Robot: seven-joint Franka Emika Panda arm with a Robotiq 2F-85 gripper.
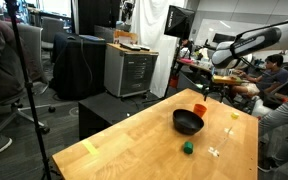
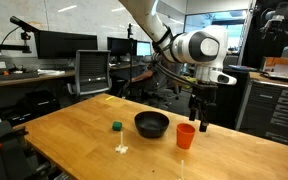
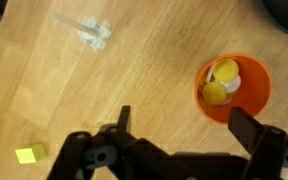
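An orange cup (image 3: 252,98) stands upright on the table, below and to one side of my gripper. Inside the cup are rounded yellow pieces (image 3: 226,70) and something white. My gripper's fingers are wide apart, with bare table and part of the cup visible between them. In exterior view 2 the gripper (image 2: 199,116) hangs just above the cup (image 2: 185,135). A black bowl (image 2: 152,124) sits beside the cup, and a small green block (image 2: 117,126) lies on the table beyond the bowl.
A yellow block (image 3: 30,154) lies alone at the wrist view's lower left. A thin pale stick on a clear patch (image 3: 94,35) is fixed or resting on the wood. Much of the wooden table (image 1: 134,150) is bare.
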